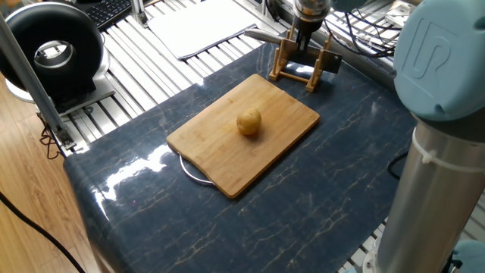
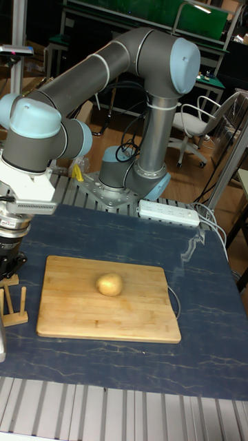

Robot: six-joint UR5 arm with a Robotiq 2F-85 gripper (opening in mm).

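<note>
A round yellow-brown potato rests near the middle of a wooden cutting board. At the table's far edge, a knife lies across a small wooden rack, its grey handle pointing left and its dark blade crossing the rack. My gripper points down at the knife over the rack. Whether its fingers are closed on the knife is too small and dark to make out. From the other side, the gripper appears at the left edge beside the rack, its tips partly cut off.
The board's metal handle sticks out at one end. A white power strip lies along the table edge near the arm's base. White paper covers part of the slatted frame. Dark tabletop around the board is clear.
</note>
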